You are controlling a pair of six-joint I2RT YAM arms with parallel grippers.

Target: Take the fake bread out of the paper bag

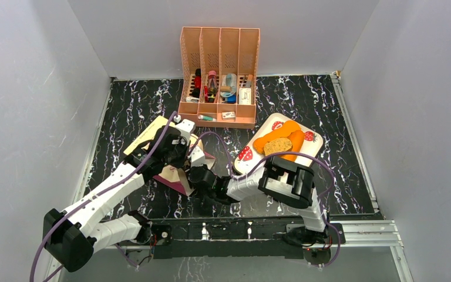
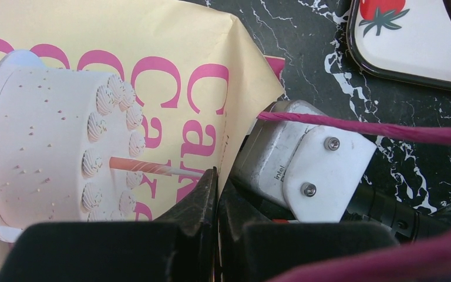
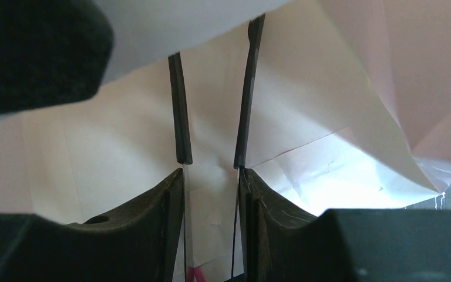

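Observation:
The paper bag, cream with pink lettering and cake print, lies left of centre beneath both grippers. My left gripper is shut on a creased edge of it. My right gripper is inside the bag, its fingers part open against pale paper, with no bread visible between them. Much of the bag's inside is hidden in the top view. Orange bread-like pieces and a brown piece lie on the strawberry tray at right.
A peach divided organiser with small items stands at the back centre. The dark marble surface is clear at the right edge and far left. Both arms crowd closely over the bag; the right arm overlaps the tray's front.

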